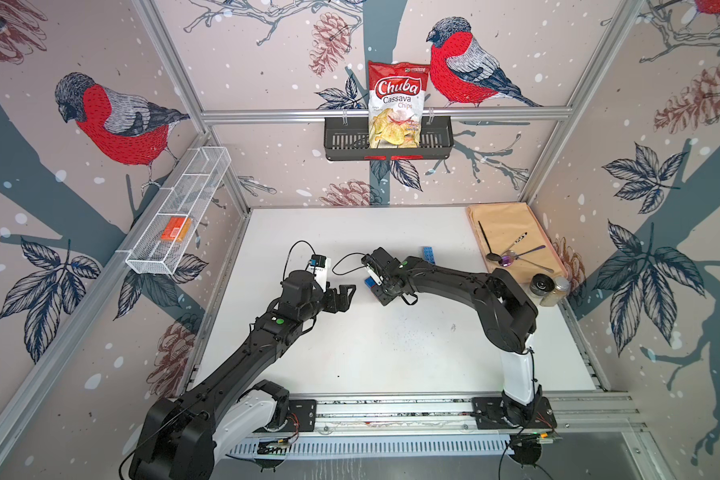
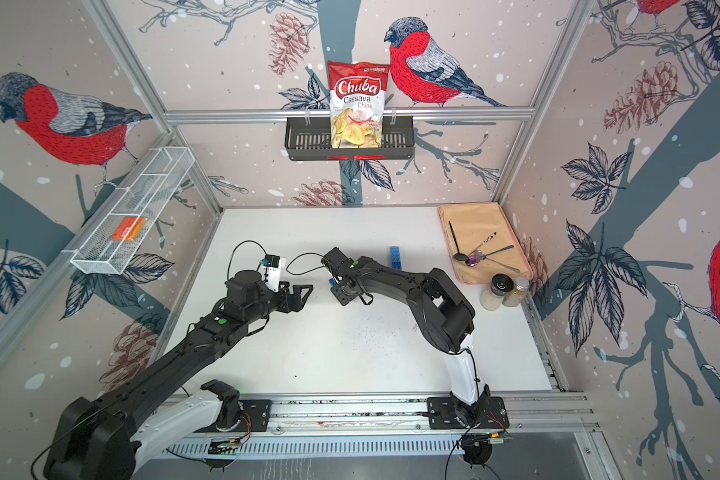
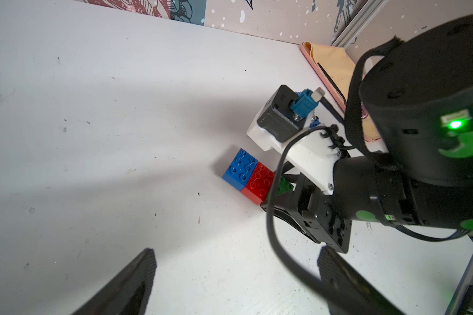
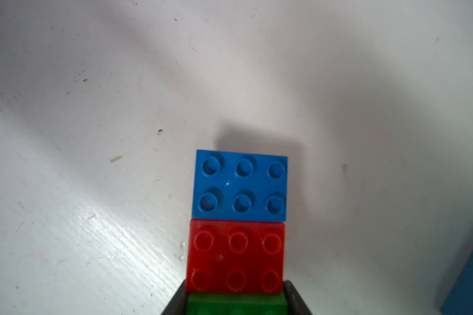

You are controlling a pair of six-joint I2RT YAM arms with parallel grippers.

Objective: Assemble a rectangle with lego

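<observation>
A blue brick (image 4: 240, 186), a red brick (image 4: 235, 257) and a green brick (image 4: 235, 304) lie in a row, touching, on the white table. My right gripper is down at the green end, its fingers either side of that brick; whether they grip it I cannot tell. My left gripper (image 1: 343, 297) stands open to the left of the row, empty. Another blue brick (image 2: 394, 257) lies behind the right arm, partly visible at the right of the right wrist view.
A tan tray (image 1: 504, 224) with utensils and two jars (image 2: 496, 292) fill the right side. A wire basket (image 1: 160, 256) hangs on the left wall, a dark shelf with chips (image 1: 348, 140) at the back. The table's left and front are clear.
</observation>
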